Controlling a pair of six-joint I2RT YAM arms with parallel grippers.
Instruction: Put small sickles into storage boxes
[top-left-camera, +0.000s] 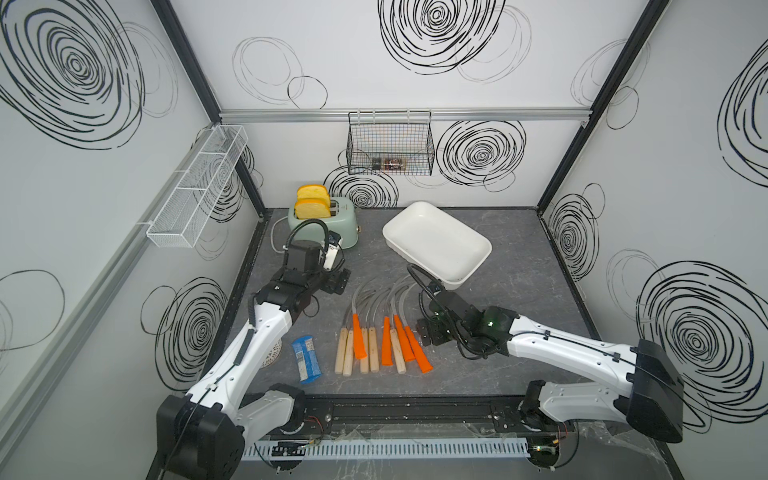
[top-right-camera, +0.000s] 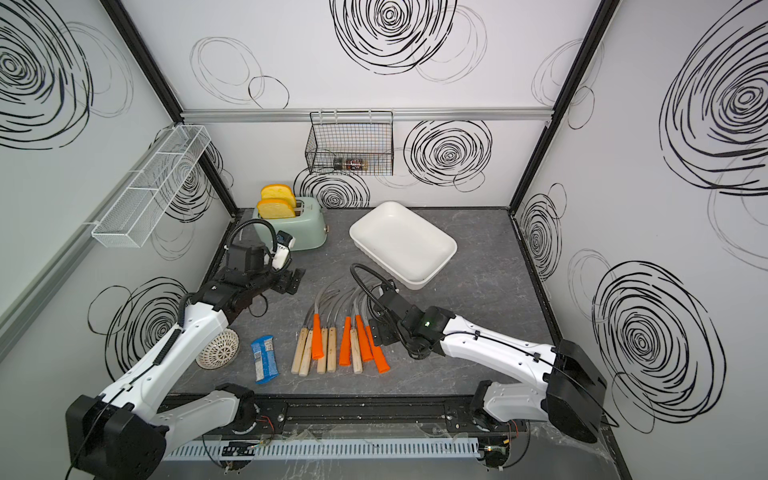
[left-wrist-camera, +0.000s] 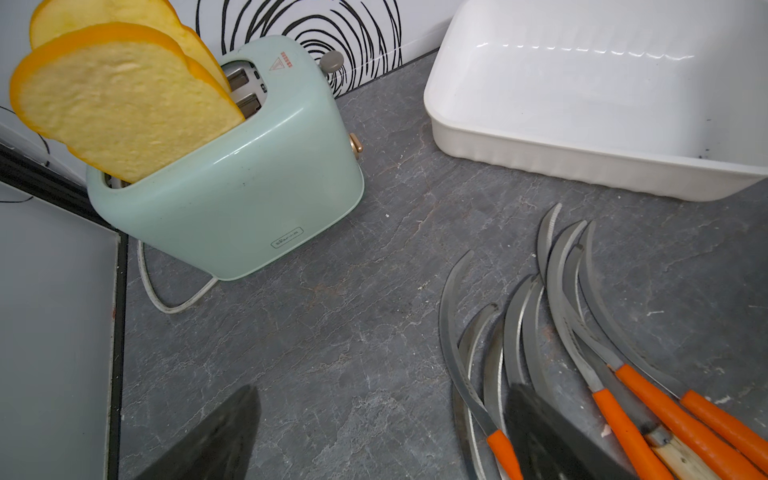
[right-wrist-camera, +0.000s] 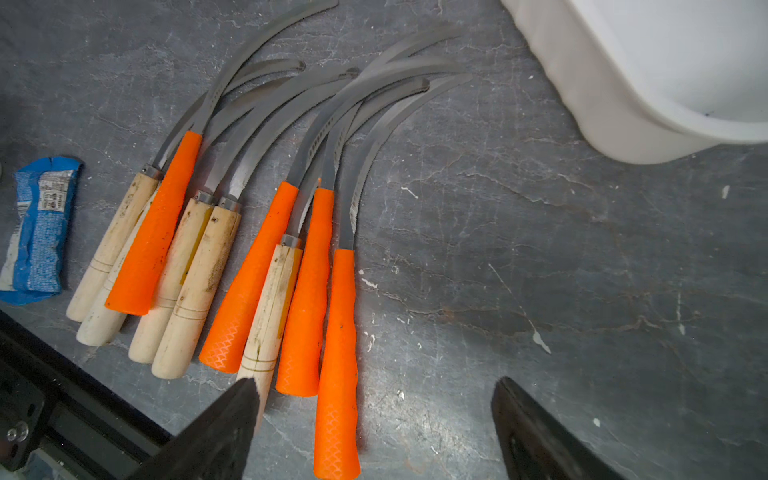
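Several sickles lie side by side on the table, some with orange handles (right-wrist-camera: 336, 360), others with wooden handles (right-wrist-camera: 196, 288). Their curved blades (left-wrist-camera: 560, 296) overlap at the far end. Behind them stands an empty white box (top-left-camera: 436, 236). My right gripper is open above the table, just right of the row; the rightmost orange handle shows between its fingers in the right wrist view, not gripped. Between the toaster and the blades, my left gripper hangs open over the table. One orange-handled sickle reaches behind its right finger in the left wrist view.
A green toaster (top-left-camera: 340, 224) with yellow bread slices stands at the back left. Near the front left lie a blue packet (top-left-camera: 305, 358) and a round woven item (top-right-camera: 218, 349). Bare table (right-wrist-camera: 592, 296) extends to the right of the sickles.
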